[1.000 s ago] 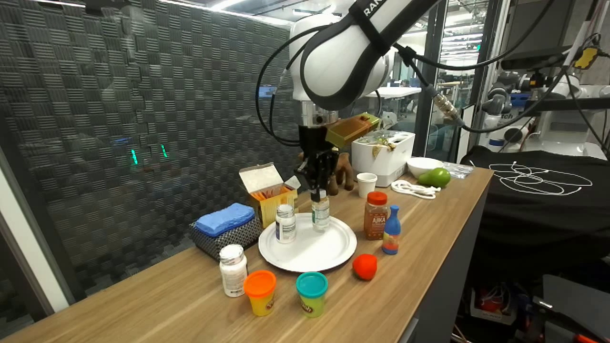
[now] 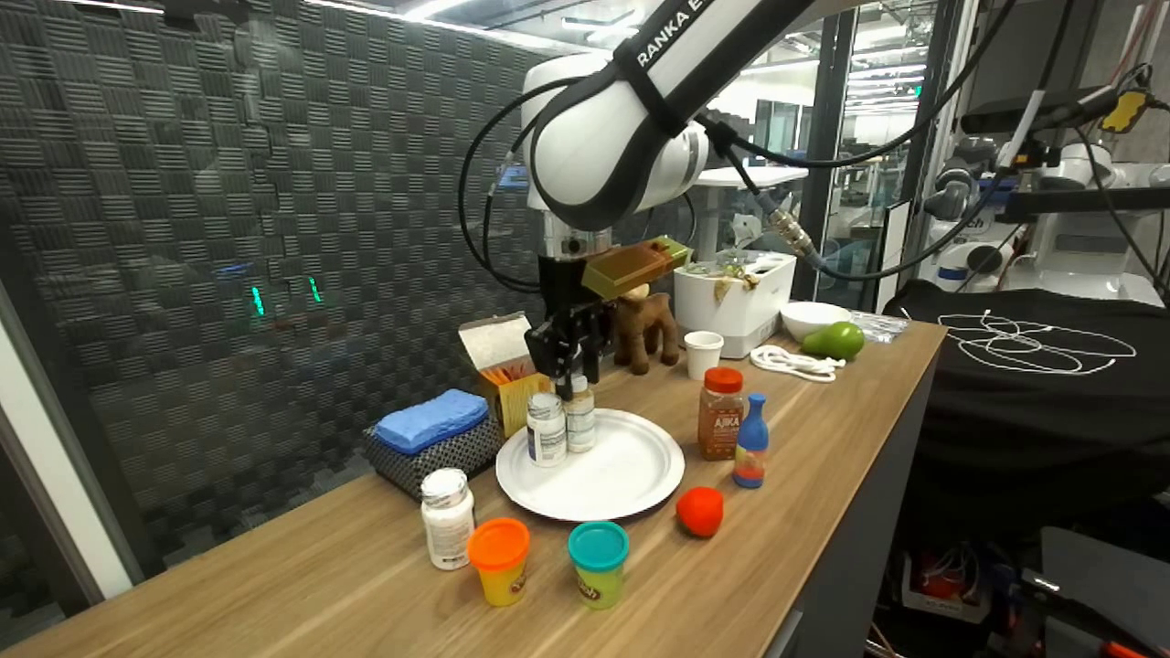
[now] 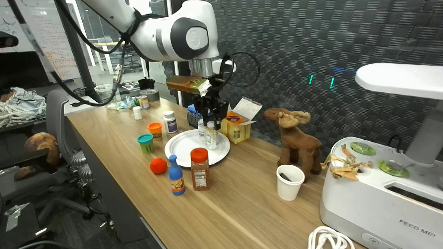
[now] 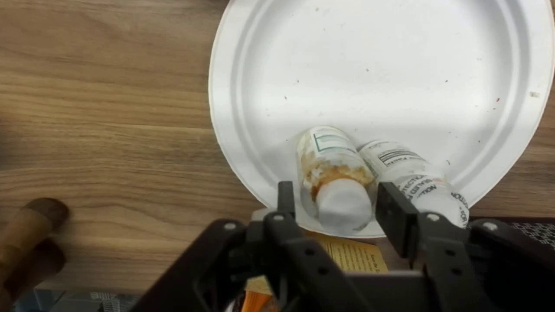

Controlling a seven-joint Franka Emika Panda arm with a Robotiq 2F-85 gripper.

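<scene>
On the white plate (image 2: 614,482), a stained bottle with a white cap (image 4: 333,161) stands close beside a white pill bottle (image 4: 403,164); they look to be touching. The gripper is part open, its fingers either side of the stained bottle's cap. A gap shows between the cap and the left finger; the right finger (image 4: 393,210) is closer to it, reaching between the two bottles. From outside, the gripper (image 3: 210,120) points straight down over the plate's back part, and both bottles appear upright.
Another white bottle (image 2: 447,526), two dough tubs (image 2: 500,565) and a red ball-like object (image 2: 699,511) lie around the plate's front. A red-capped spice jar (image 2: 720,417) and blue bottle (image 2: 751,444) stand to its right. Behind are an open yellow box (image 3: 235,128) and cloth-topped basket (image 2: 433,444).
The gripper and the stained bottle have moved left across the plate, up to the white pill bottle, which has stayed put. The gap between the bottles has closed.
</scene>
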